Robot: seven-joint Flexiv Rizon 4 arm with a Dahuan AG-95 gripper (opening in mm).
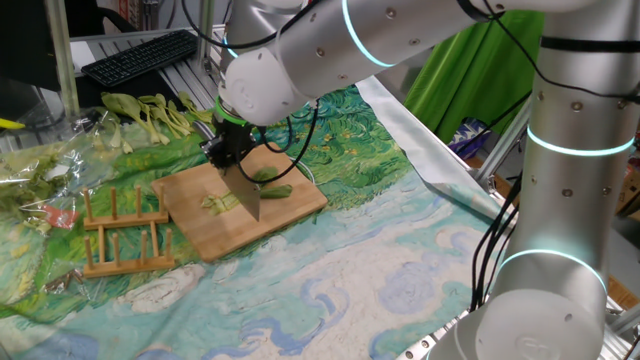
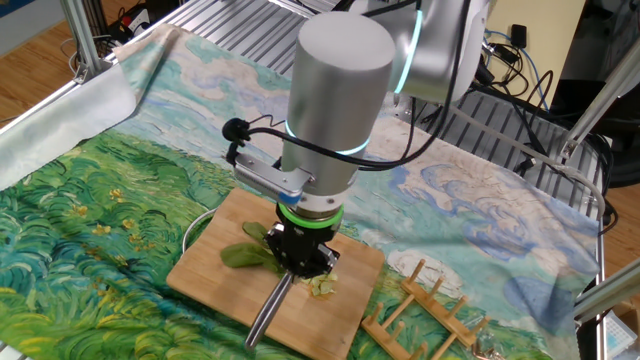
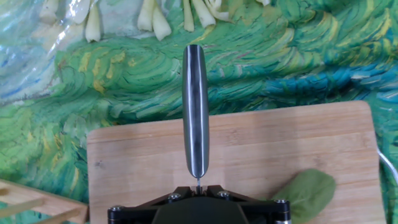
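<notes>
My gripper (image 1: 224, 156) is shut on a knife, whose broad metal blade (image 1: 243, 194) points down over the wooden cutting board (image 1: 205, 238). The knife's steel handle (image 3: 196, 112) sticks out ahead of the fingers in the wrist view. On the board lies a leafy green vegetable (image 1: 275, 191), with small cut pieces (image 1: 218, 204) beside it. From one exterior side, the gripper (image 2: 303, 258) hides part of the vegetable. Whether the blade's lower edge touches the board or vegetable I cannot tell.
A wooden peg rack (image 1: 128, 262) stands close to the board's left side. Behind it are more leafy stalks (image 1: 150, 118) and clear plastic wrap (image 1: 40, 185) over greens. The painted cloth (image 1: 340, 285) in front is free.
</notes>
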